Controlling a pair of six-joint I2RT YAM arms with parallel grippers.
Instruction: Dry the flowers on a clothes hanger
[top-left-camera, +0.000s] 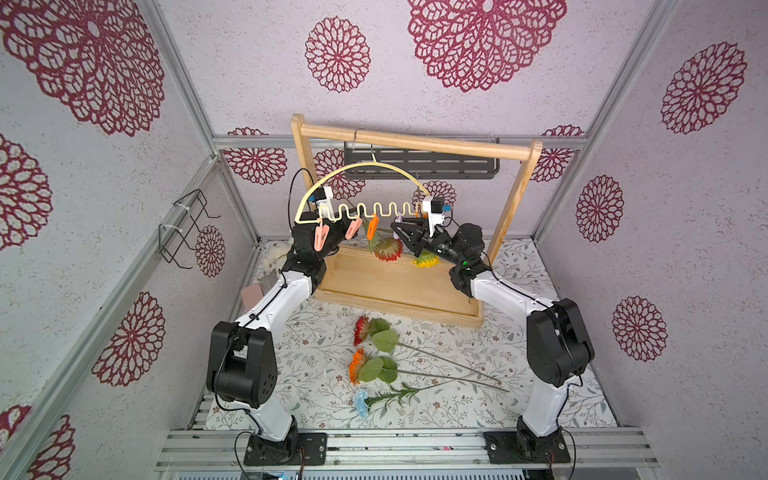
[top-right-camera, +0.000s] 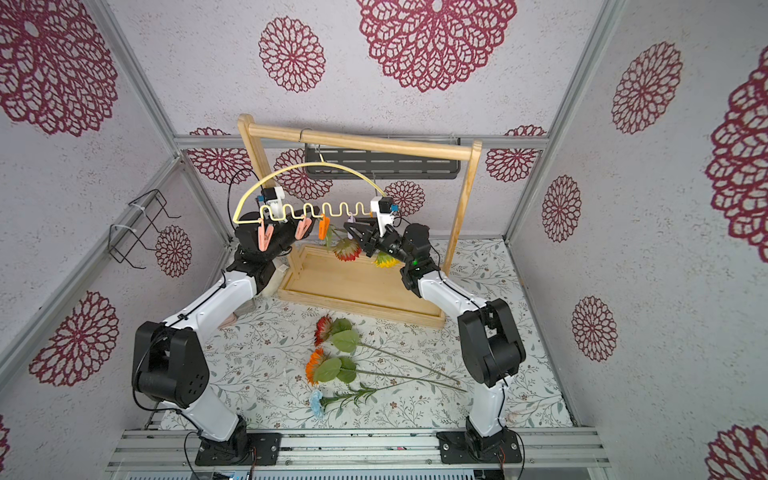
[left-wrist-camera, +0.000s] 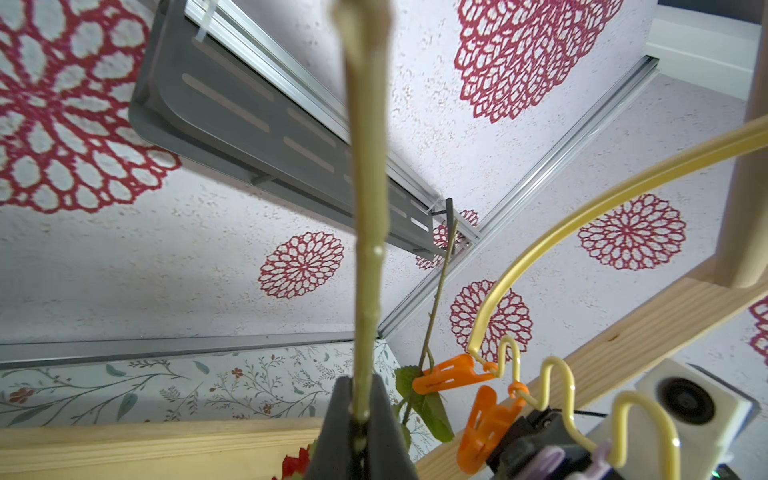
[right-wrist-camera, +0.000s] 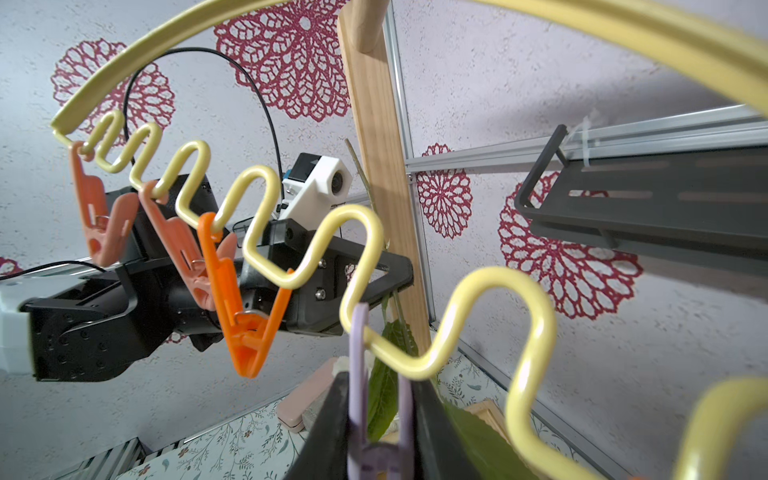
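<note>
A pale yellow hanger (top-left-camera: 364, 165) hangs from the wooden rack's bar by its hook. My right gripper is shut on a lilac clothespin (right-wrist-camera: 357, 368) at the hanger's wavy lower rail. A flower stem (left-wrist-camera: 368, 264) stands upright between the shut fingers of my left gripper; its red flower (top-left-camera: 389, 249) hangs head down below. A yellow flower (top-left-camera: 426, 260) hangs head down at the hanger's right end, its stem beside orange clips (left-wrist-camera: 452, 373). Pink clips (top-left-camera: 321, 237) and another orange clip (top-left-camera: 373, 226) dangle along the rail, without flowers.
On the patterned table in front lie a red flower (top-left-camera: 362, 329), an orange flower (top-left-camera: 356, 365) and a light blue flower (top-left-camera: 362, 403). The rack's wooden base (top-left-camera: 384, 286) is bare below the hanger. A dark shelf (top-left-camera: 472, 165) is behind.
</note>
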